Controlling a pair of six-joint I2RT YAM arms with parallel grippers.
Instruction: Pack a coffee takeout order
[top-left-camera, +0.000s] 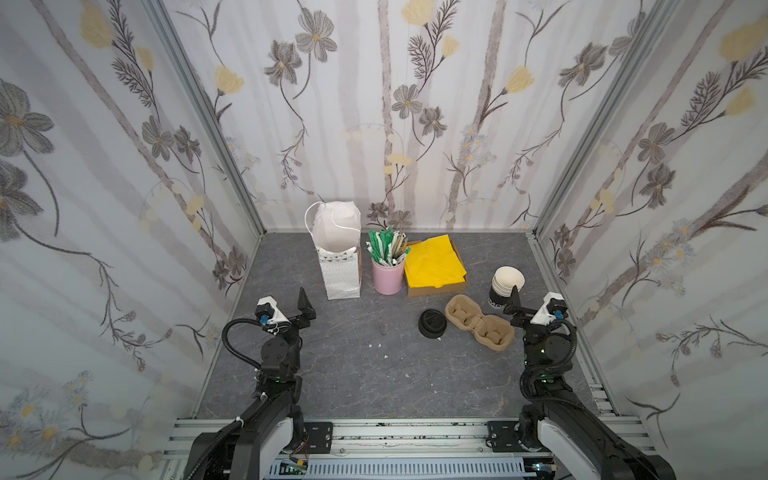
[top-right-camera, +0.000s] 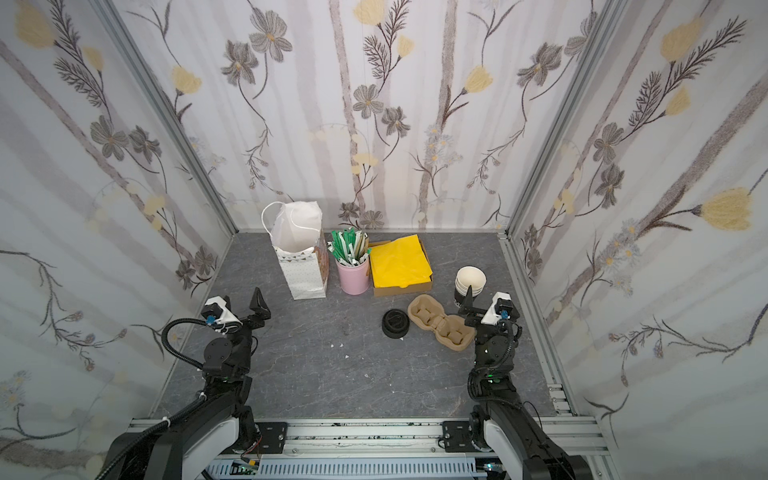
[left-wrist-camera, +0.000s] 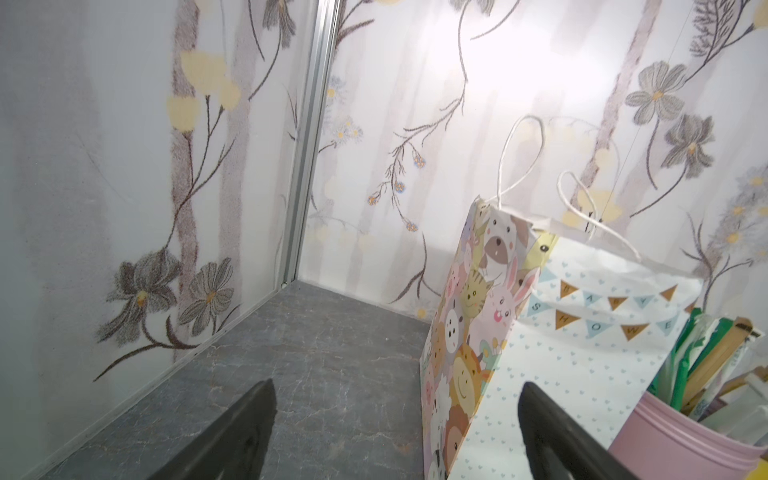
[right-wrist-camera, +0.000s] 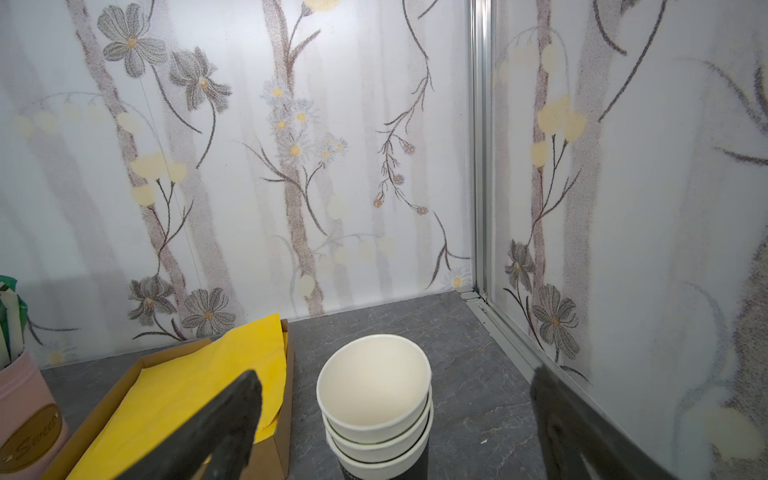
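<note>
A white paper bag (top-left-camera: 340, 272) stands at the back left, beside a pink holder (top-left-camera: 388, 278) of wrapped straws. A stack of paper cups (right-wrist-camera: 373, 392) is at the right, just beyond my right gripper. A cardboard cup carrier (top-left-camera: 493, 331) and black lids (top-left-camera: 432, 321) lie centre right. My left gripper is raised short of the bag, its fingers apart and nothing between them. My right gripper stands open, holding nothing, its fingers framing the cups in the right wrist view.
A box of yellow napkins (top-left-camera: 432, 262) sits at the back centre. The front middle of the grey table (top-left-camera: 360, 360) is clear apart from small white bits. Patterned walls close in the back and both sides.
</note>
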